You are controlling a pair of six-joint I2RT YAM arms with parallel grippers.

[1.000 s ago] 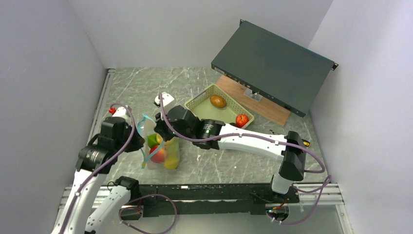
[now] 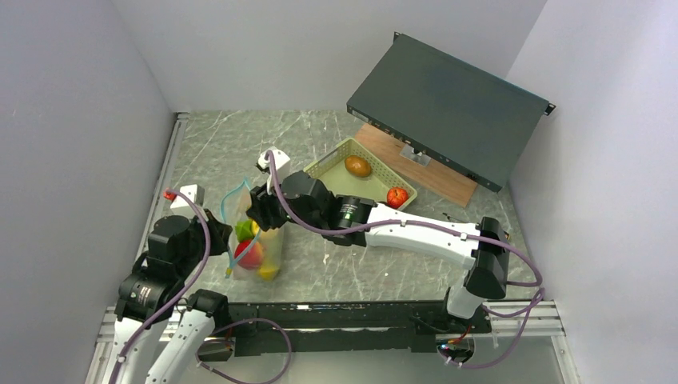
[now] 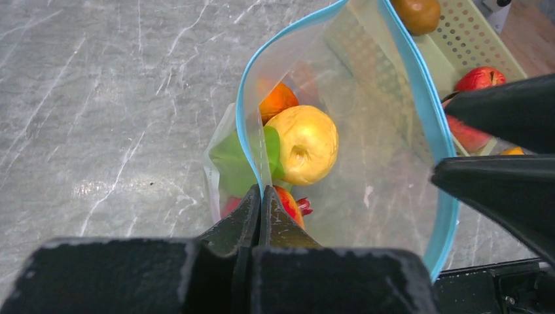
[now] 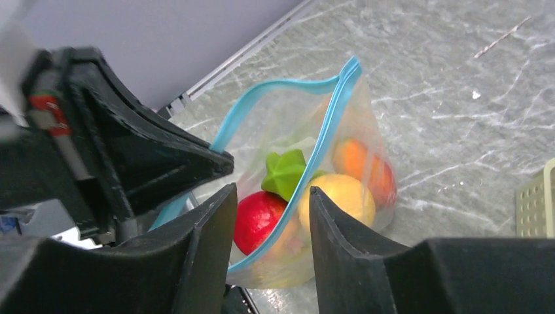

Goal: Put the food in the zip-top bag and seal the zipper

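Observation:
The clear zip bag with blue zipper stands on the counter, holding a yellow apple, a green item, red fruit and orange fruit. My left gripper is shut on the bag's near rim, beside the zipper strip. My right gripper is part open, its fingers either side of the right-hand zipper edge, above the bag's contents.
A green perforated basket with a brown oval item and a red fruit sits behind my right arm. A dark panel stands at back right. The back-left counter is clear.
My left gripper has moved left and toward the front, and the bag has shifted with it. My right gripper has moved slightly, staying over the bag.

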